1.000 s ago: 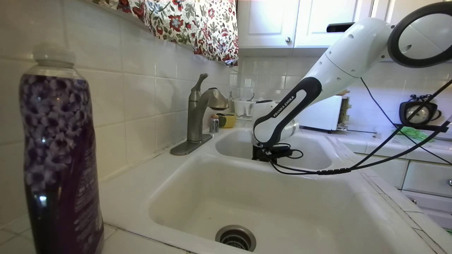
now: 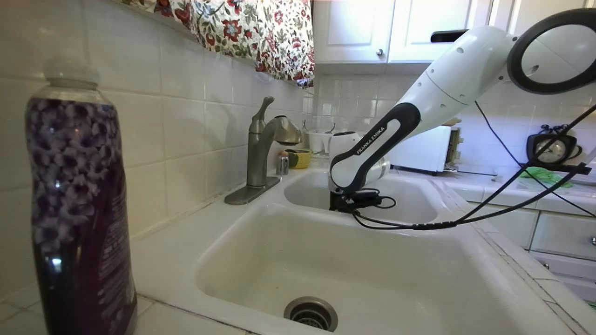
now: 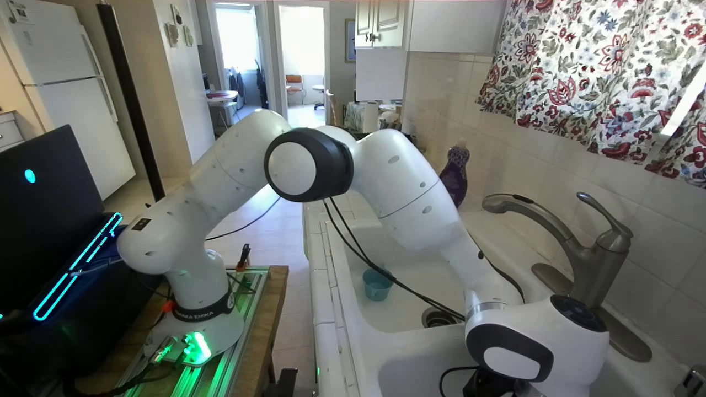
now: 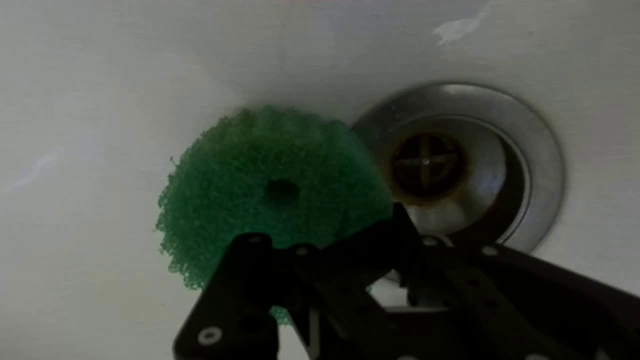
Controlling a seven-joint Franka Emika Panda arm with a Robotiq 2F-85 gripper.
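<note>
A round green scrubber point(image 4: 240, 180) with a small dark hole lies on the white basin floor in the wrist view. Its right edge overlaps the rim of the metal drain point(image 4: 543, 174). My gripper looks shut, its dark fingers over the scrubber's lower right side and the near part of the drain. Nothing shows between the fingers, though the picture is dark there. From exterior view 1, my arm point(image 2: 357, 162) reaches down into the far basin point(image 2: 416, 204), whose near wall hides the fingertips.
Beside the far basin stands the metal faucet point(image 2: 258, 153). A purple bottle point(image 2: 78, 195) is at the near left counter. Cables point(image 2: 436, 225) hang from the arm across the divider. The near basin holds a blue cup point(image 3: 378, 284); the rest of it is clear.
In exterior view 1 my arm has shifted slightly to the left, and the cables have moved with it. The bottle and faucet have not moved.
</note>
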